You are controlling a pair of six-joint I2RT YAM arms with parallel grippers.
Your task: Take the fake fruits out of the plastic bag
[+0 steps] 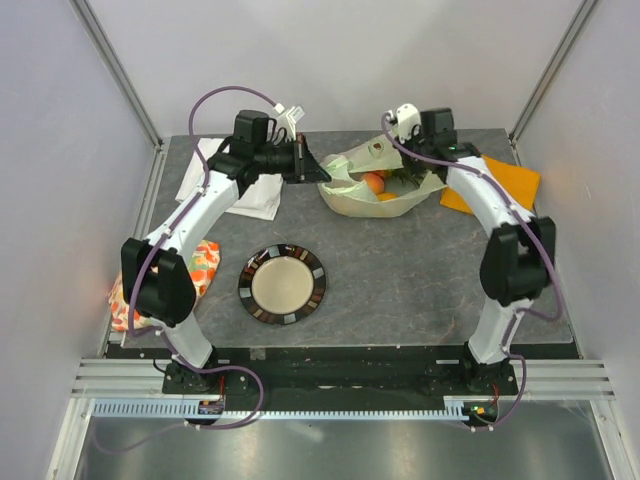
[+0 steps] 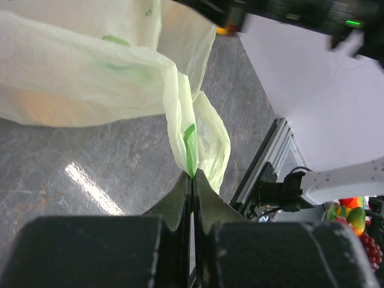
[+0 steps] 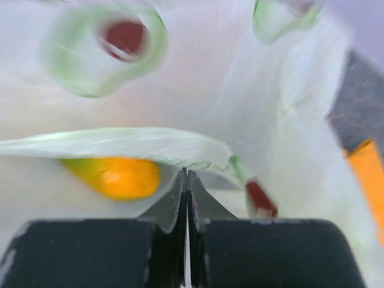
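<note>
A pale translucent plastic bag (image 1: 355,202) sits at the back centre-right with orange fake fruits (image 1: 374,182) inside. My left gripper (image 1: 326,178) is shut on the bag's near-left corner; in the left wrist view the crumpled green-printed edge (image 2: 183,126) rises from its fingertips (image 2: 192,183). My right gripper is shut over the bag's inside, nothing visible between its fingers, with an orange-yellow fruit (image 3: 126,177) just left of it, under a fold of plastic. The right wrist view is blurred.
A rimmed plate (image 1: 282,312) lies front centre, a patterned cloth (image 1: 200,265) at left, white cloths (image 1: 255,200) back left and an orange sheet (image 1: 515,185) back right. The front-right table is clear.
</note>
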